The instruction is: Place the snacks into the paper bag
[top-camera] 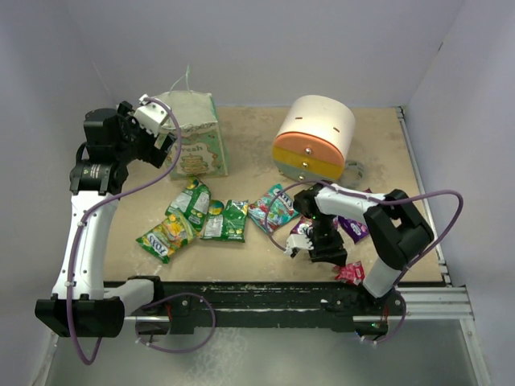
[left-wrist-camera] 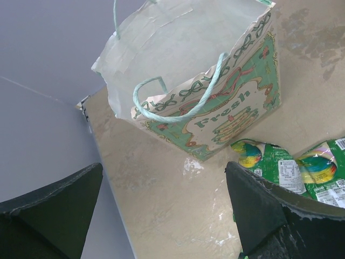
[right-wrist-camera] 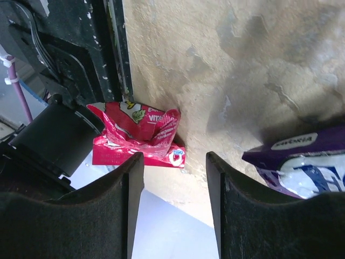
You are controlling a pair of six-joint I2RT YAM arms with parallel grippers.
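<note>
The paper bag stands upright at the back left, its open top and rope handles showing in the left wrist view. Beside it my left gripper hangs open and empty. A small red packet lies at the table's front edge. Just past it my right gripper is held above the table, fingers apart with nothing between them. A purple packet lies partly behind the right arm. Green packets, a yellow-green one and a blue one lie flat across the middle.
A white cabinet with orange and yellow drawers stands at the back right. A black rail runs along the front edge. Bare table lies between bag and cabinet.
</note>
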